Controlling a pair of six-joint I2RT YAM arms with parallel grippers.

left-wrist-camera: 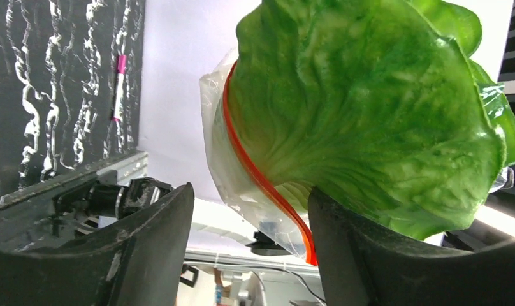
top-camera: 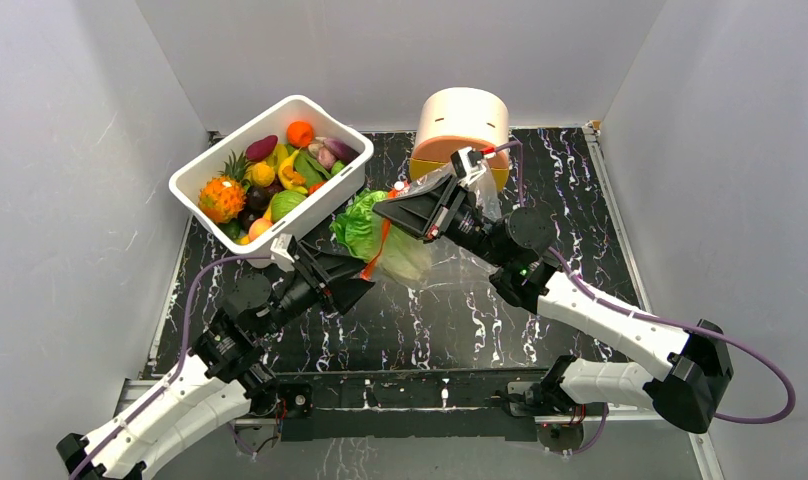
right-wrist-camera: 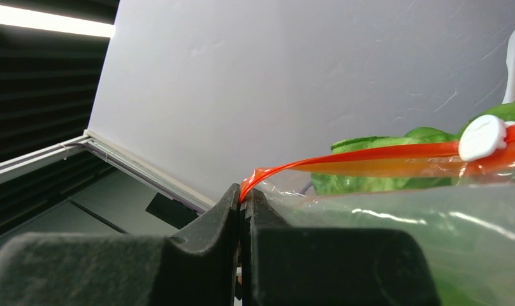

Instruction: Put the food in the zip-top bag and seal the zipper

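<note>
The clear zip top bag [top-camera: 445, 262] hangs above the table with its red zipper strip [left-wrist-camera: 261, 182] on the left side. Part of a green lettuce [top-camera: 356, 228] is inside it, while leaves stick out through the mouth. My right gripper is shut on the bag's zipper edge, at the end of the red strip. A white slider [right-wrist-camera: 483, 138] sits on that strip. At the strip's lower end, my left gripper is open, its fingers apart. The zipper corner reaches the right-hand finger [left-wrist-camera: 341, 248]; whether it lies between the fingers is unclear.
A white bin [top-camera: 202, 205] of mixed fruit and vegetables stands at the back left. At the back right is a cream round-topped container [top-camera: 463, 115] with a yellow base. The front middle of the dark table [top-camera: 420, 340] is clear.
</note>
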